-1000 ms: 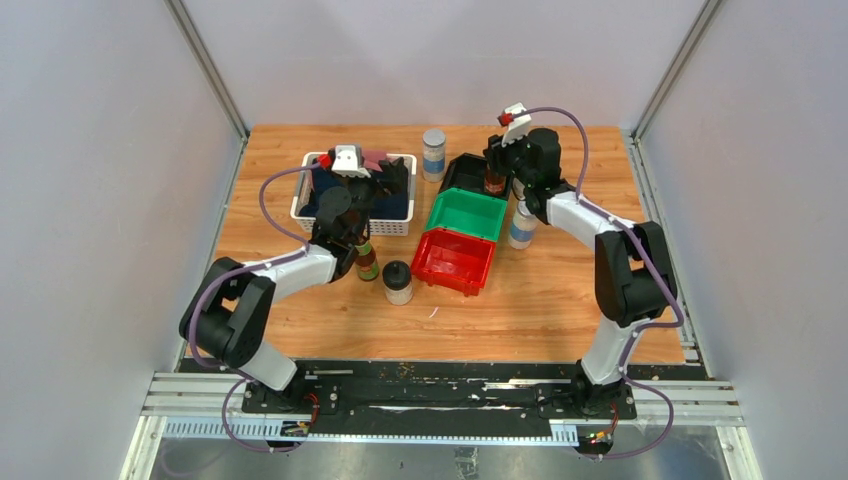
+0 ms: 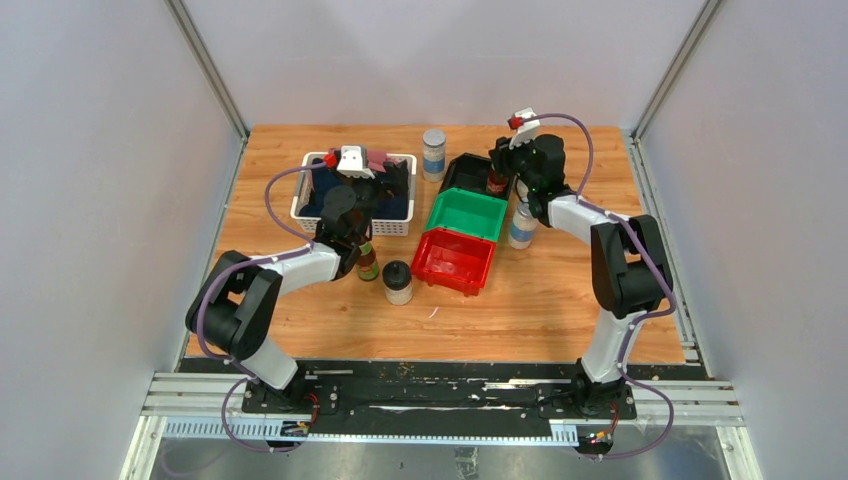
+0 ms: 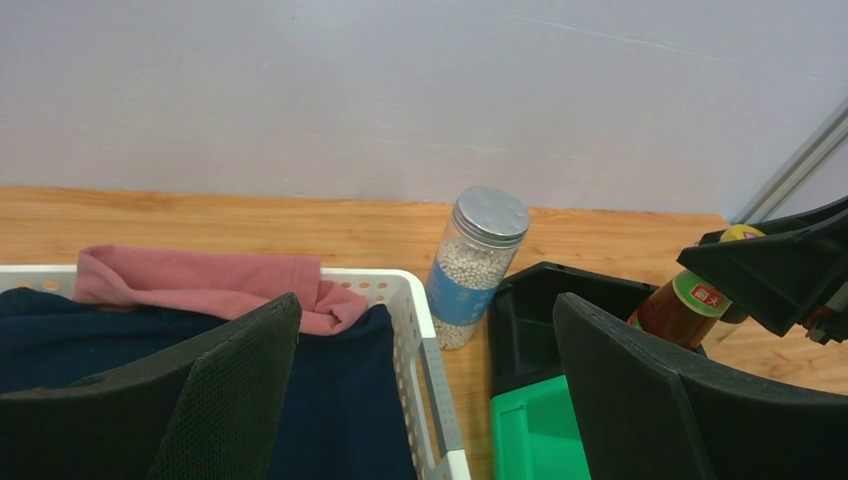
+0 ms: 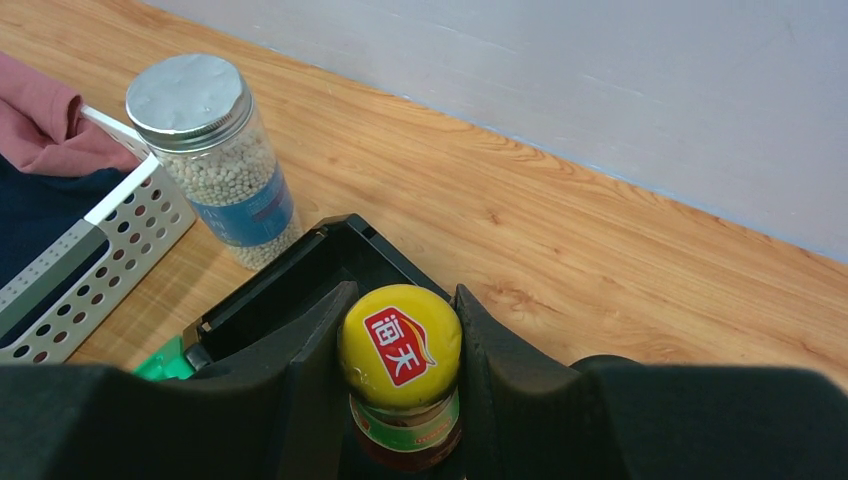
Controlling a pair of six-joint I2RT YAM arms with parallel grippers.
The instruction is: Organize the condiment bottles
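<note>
A brown bottle with a yellow cap (image 4: 400,347) is pinched at its neck by my right gripper. In the left wrist view that bottle (image 3: 682,308) leans a little, its lower part within the black bin (image 3: 535,325); whether it touches the bin's floor is hidden. Over the white basket stands my left gripper, fingers wide apart with nothing between them. Another brown bottle with a green label (image 2: 367,263) is beside the left arm, and a black-lidded jar (image 2: 397,283) stands near it. A silver-lidded jar (image 2: 433,155) is behind, between basket and black bin.
The green bin (image 2: 468,214) and red bin (image 2: 453,262) run forward from the black one, both empty. A blue-labelled jar (image 2: 522,226) stands to their right under the right arm. Cloths fill the white basket (image 2: 390,228). The table's front right is clear.
My right gripper, still holding the yellow-capped bottle, has shifted slightly right and forward over the black bin. The left arm has moved only a touch.
</note>
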